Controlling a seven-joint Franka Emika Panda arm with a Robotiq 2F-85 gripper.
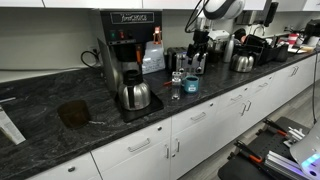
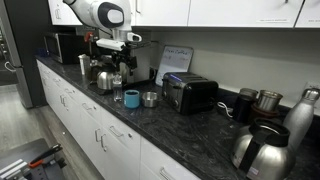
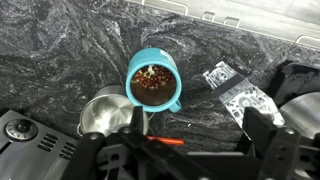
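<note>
A blue mug [image 3: 154, 78] stands upright on the dark counter [image 3: 70, 60], small reddish-brown bits showing inside it. My gripper is open above the counter, with nothing between its fingers. In exterior view 1 the gripper [image 1: 197, 44] hangs well above the mug [image 1: 190, 83], clear of it. Exterior view 2 shows the mug [image 2: 132, 98] beside a small metal bowl [image 2: 149, 99]. The wrist view has the same shiny bowl [image 3: 107, 113] close to the mug, with something red beside them.
A clear bottle [image 1: 176, 86] stands close to the mug. Toasters [image 2: 188, 92] and a coffee maker with a steel carafe [image 1: 135, 91] stand nearby. Free counter lies left of the coffee maker.
</note>
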